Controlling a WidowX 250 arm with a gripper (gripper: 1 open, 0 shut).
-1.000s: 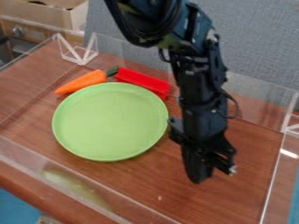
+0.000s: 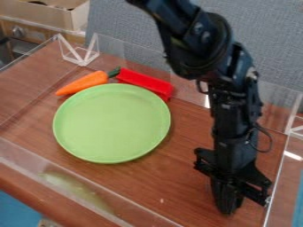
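My black gripper [image 2: 228, 191] is low over the wooden table [image 2: 172, 191] at the front right, to the right of a green plate [image 2: 112, 123]. Its fingers point down near the tabletop; whether anything is between them is hidden. An orange carrot [image 2: 83, 82] with a green top lies behind the plate, and a red block [image 2: 144, 83] lies to its right.
Clear low walls border the table. A white bracket [image 2: 76, 55] stands at the back left, with a cardboard box [image 2: 42, 14] beyond. The table's front middle is free.
My arm and gripper have moved right and down, toward the front right of the table. The plate, carrot and red block have stayed put.
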